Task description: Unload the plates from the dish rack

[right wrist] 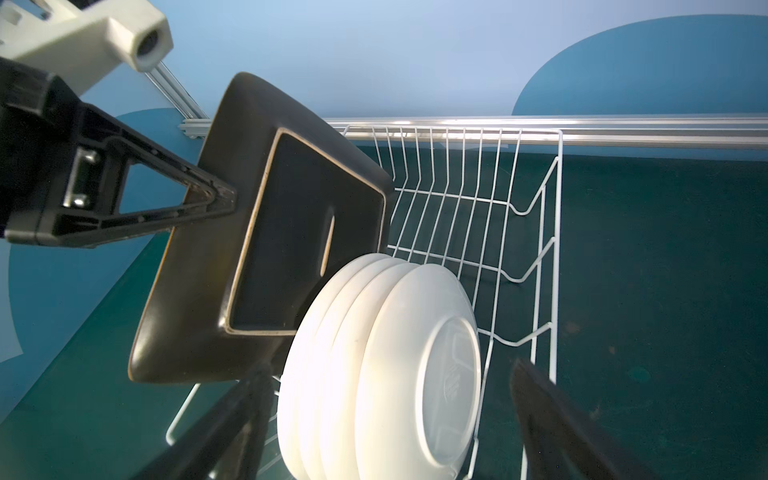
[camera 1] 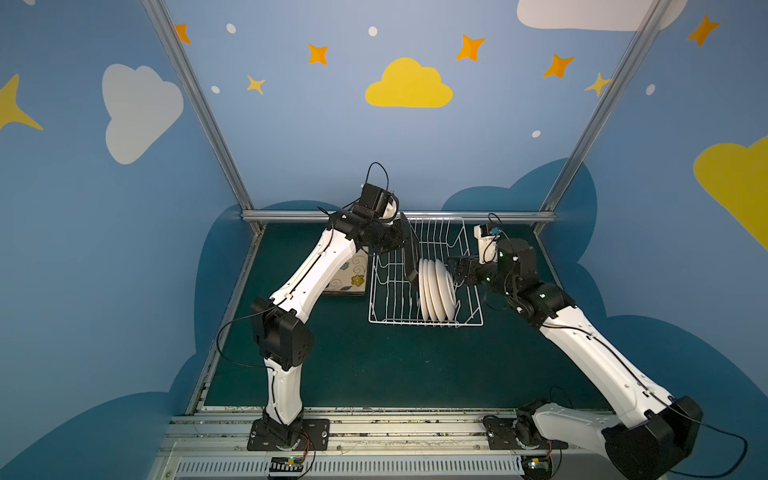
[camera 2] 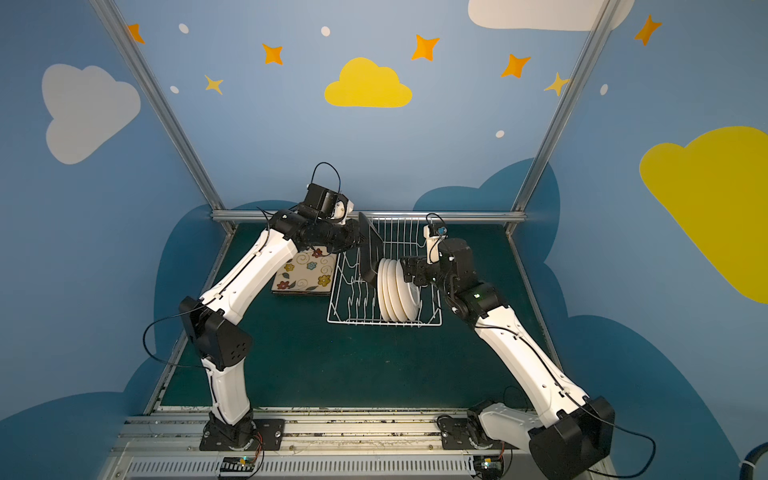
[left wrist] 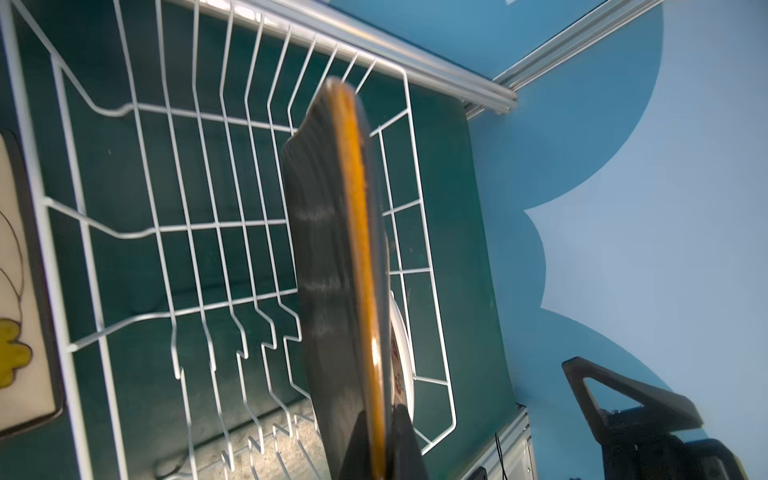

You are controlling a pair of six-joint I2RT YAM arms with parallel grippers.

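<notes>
A dark square plate (right wrist: 192,288) with a tan edge hangs tilted over the left part of the white wire dish rack (camera 1: 384,323). Its rim is pinched by my left gripper, and one finger (right wrist: 216,196) lies against the plate's dark underside in the right wrist view. Several white plates (camera 1: 436,292) stand upright side by side in the rack, just right of the dark one. My right gripper is open at the rack's right side, its fingers apart and facing the white plates, with nothing gripped.
Left of the rack lies a flat square plate with a flower pattern (camera 2: 308,270), partly covered by the left arm in the top left view. The rack's back slots (right wrist: 456,192) are empty. Bare green table (camera 1: 384,368) stretches in front.
</notes>
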